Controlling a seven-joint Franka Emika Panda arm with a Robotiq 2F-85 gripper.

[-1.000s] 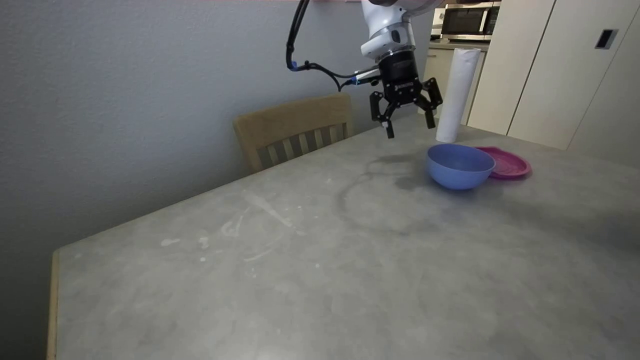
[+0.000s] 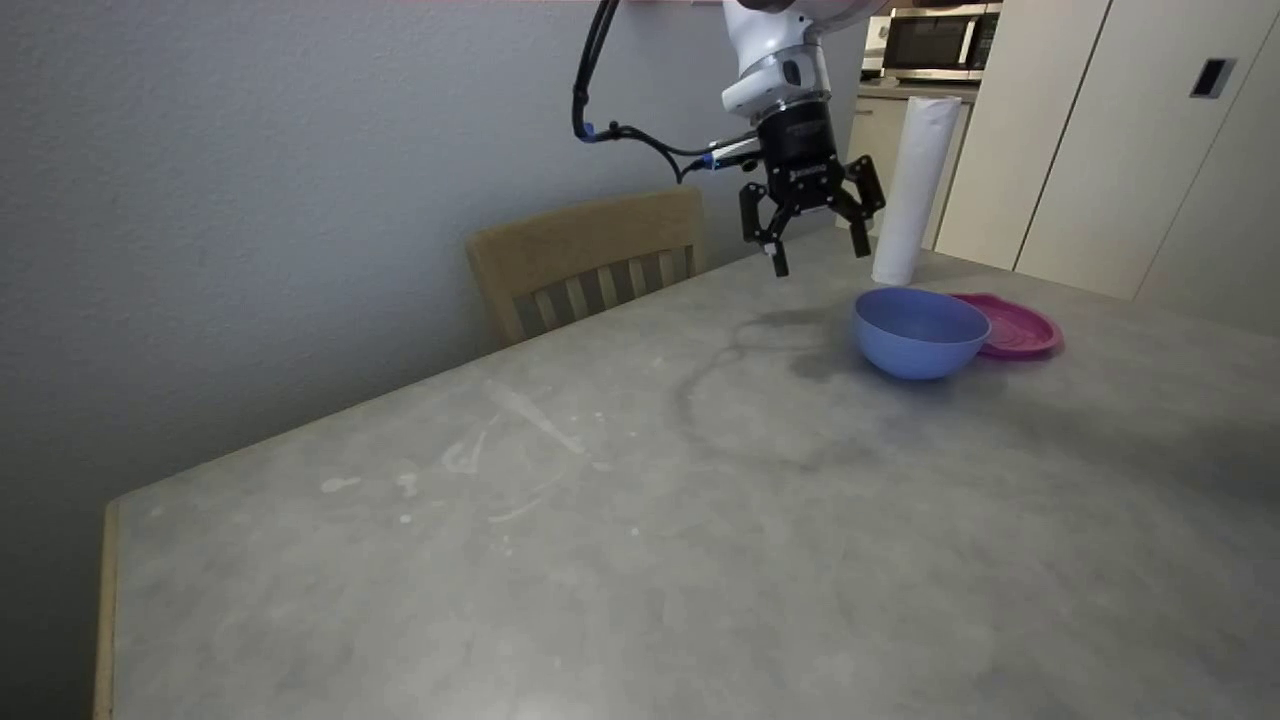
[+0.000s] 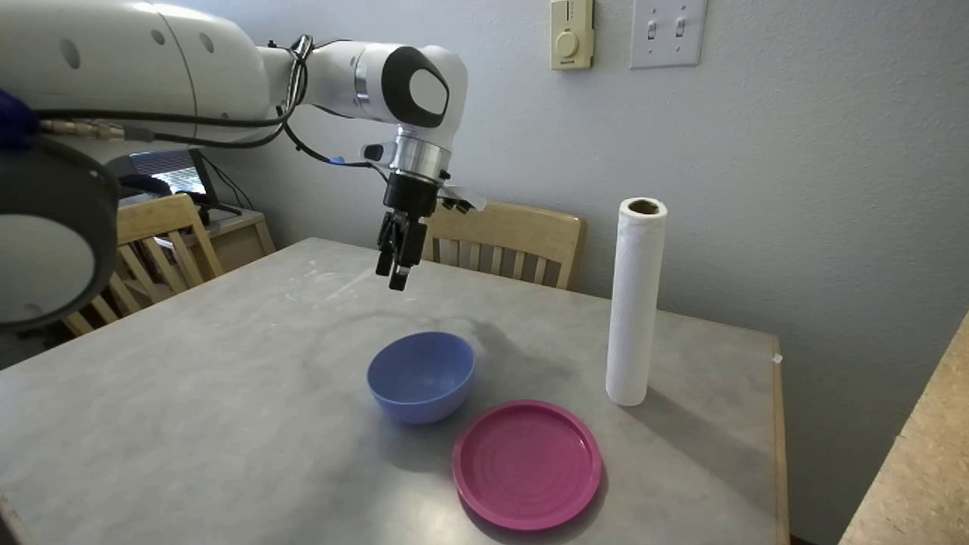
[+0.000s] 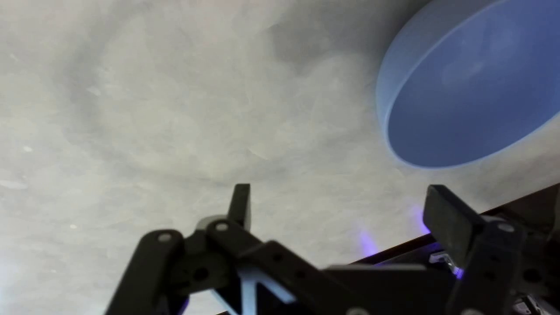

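A blue bowl (image 3: 422,377) stands upright on the grey table, looking empty in exterior view 2. Beside it lies a pink plate (image 3: 528,465) with nothing on it; the bowl hides part of this plate (image 2: 1020,326) in exterior view 1. Above the table, apart from the bowl, hangs my gripper (image 2: 821,264). Its two fingers are spread wide and the space between them is empty. In the wrist view the bowl (image 4: 472,89) fills the upper right, beyond the fingertips, while bare table shows between the fingers of my gripper.
A tall white paper roll (image 3: 636,304) stands on end behind the plate. A wooden chair (image 2: 588,258) is pushed against the table's wall side. Much of the table (image 2: 660,540) is clear, with faint stains.
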